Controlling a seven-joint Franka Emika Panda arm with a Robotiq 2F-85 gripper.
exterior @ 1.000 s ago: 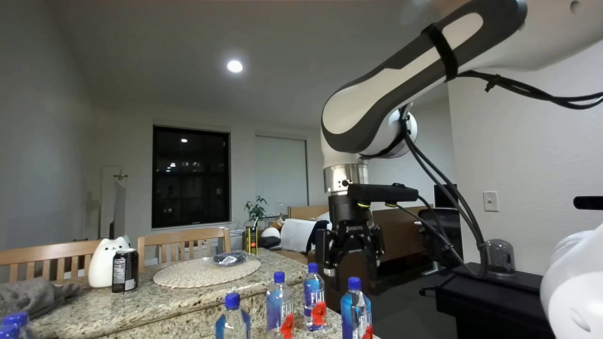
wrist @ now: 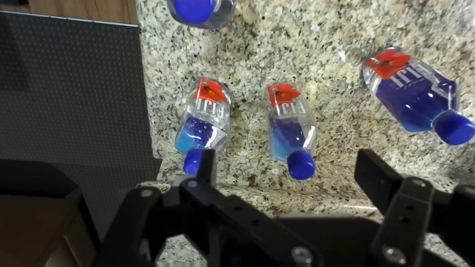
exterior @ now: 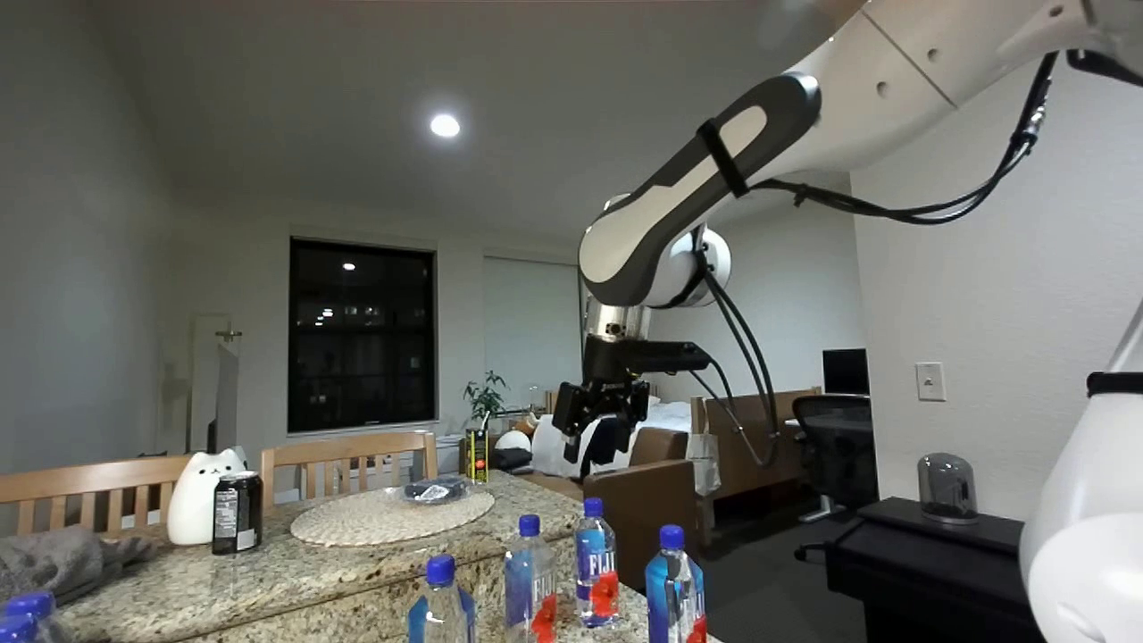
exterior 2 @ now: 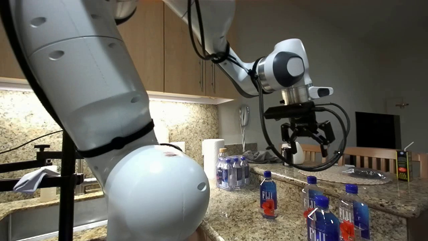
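Observation:
My gripper stands open, with nothing between its fingers. It hangs in the air above several Fiji water bottles with blue caps, all upright on the granite counter. In the wrist view, one bottle (wrist: 291,122) appears between the fingertips and another bottle (wrist: 205,115) lies partly behind the left finger. A third bottle (wrist: 409,91) is off to the right, and a further blue cap (wrist: 193,9) is cut by the top edge. Exterior view 2 shows the gripper (exterior 2: 307,148) well above the bottle caps, touching none of them.
A raised granite ledge carries a woven mat (exterior: 354,519), a dark can (exterior: 237,513), a white cat figure (exterior: 198,498) and a drink carton (exterior: 477,455). More bottles (exterior 2: 232,172) stand grouped near a paper towel roll (exterior 2: 212,156). The counter between them has clear room.
In exterior view 1, the arm has shifted left and the gripper has risen and turned. The bottles there stand where they were.

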